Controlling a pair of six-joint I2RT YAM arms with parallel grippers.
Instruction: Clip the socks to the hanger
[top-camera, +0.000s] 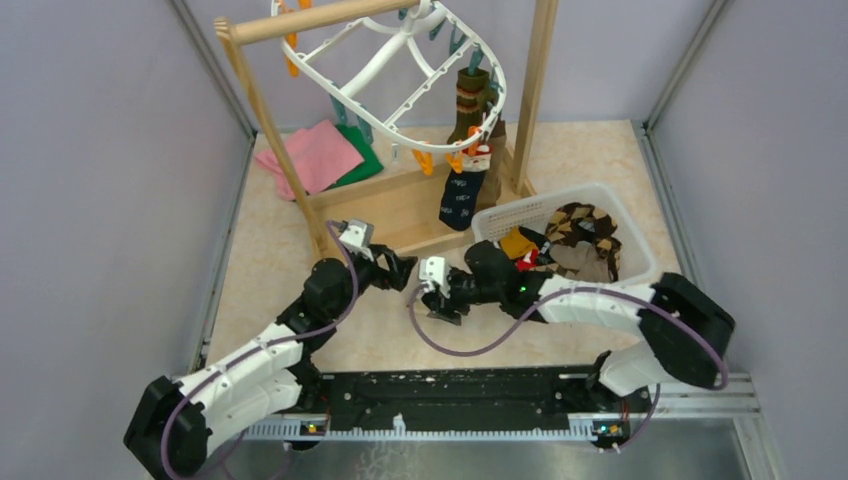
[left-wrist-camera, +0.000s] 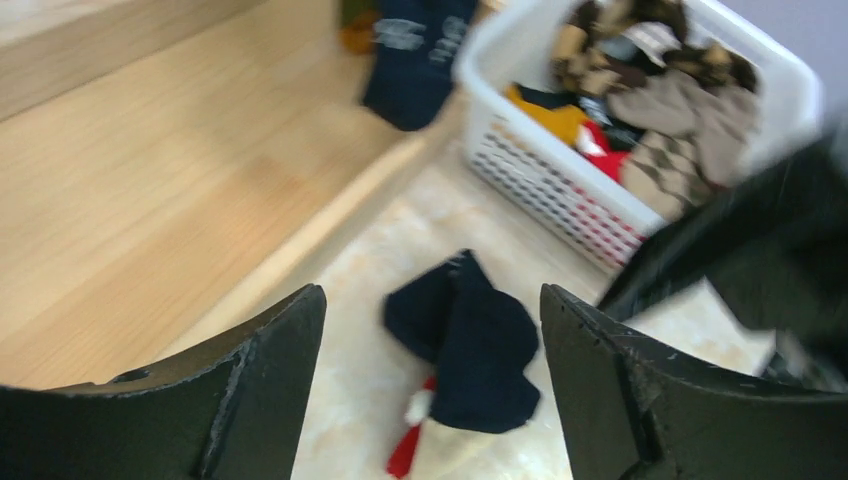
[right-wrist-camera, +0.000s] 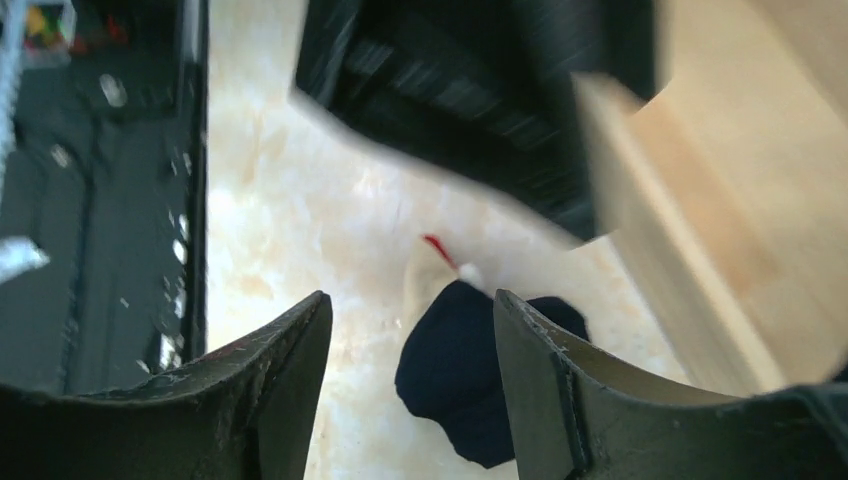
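Observation:
A dark navy sock with cream and red parts (left-wrist-camera: 475, 360) lies crumpled on the floor between the wooden stand and the basket. My right gripper (top-camera: 440, 305) is low over it, open, largely covering it in the top view; the sock shows below its fingers in its wrist view. My left gripper (top-camera: 395, 270) is open just left of it, slightly higher, with nothing between its fingers. The white hanger (top-camera: 418, 146) with orange and teal clips hangs from the stand, holding several socks, including a navy patterned one (top-camera: 462, 195) and an olive striped one (top-camera: 470, 100).
A white basket (top-camera: 637, 245) of mixed socks stands at the right, beside the wooden stand's base (left-wrist-camera: 200, 200). Pink (top-camera: 315, 160) and green cloths lie behind at left. Bare floor lies left and in front of the stand.

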